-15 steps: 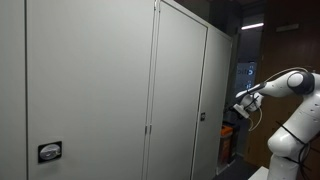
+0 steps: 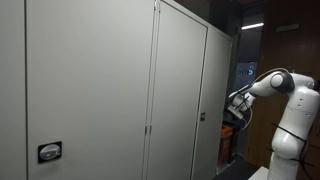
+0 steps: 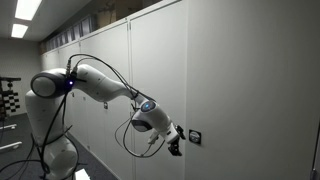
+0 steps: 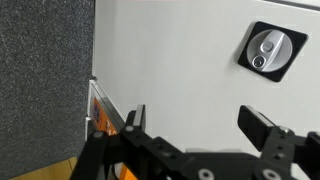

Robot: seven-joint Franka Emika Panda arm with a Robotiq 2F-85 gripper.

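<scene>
A grey cabinet door [image 4: 215,85] fills much of the wrist view. At its upper right is a round silver turn latch [image 4: 272,50] in a square black plate. My gripper stands open, with its two black fingers wide apart below and left of the latch and nothing between them. From exterior view 2, the gripper [image 3: 177,141] is close to the cabinet front, just left of a dark latch [image 3: 195,137]; whether they touch cannot be told. In exterior view 1 the white arm [image 2: 262,87] reaches in from the right toward the cabinets.
Tall grey cabinets [image 2: 90,80] form a long wall, with another latch [image 2: 49,152] at left. Orange items [image 2: 225,143] stand low beyond the cabinets' far end. Dark grey carpet [image 4: 50,70] shows beside the door in the wrist view.
The arm's outer part has shifted slightly to the left in exterior view 1. The cabinet doors look the same.
</scene>
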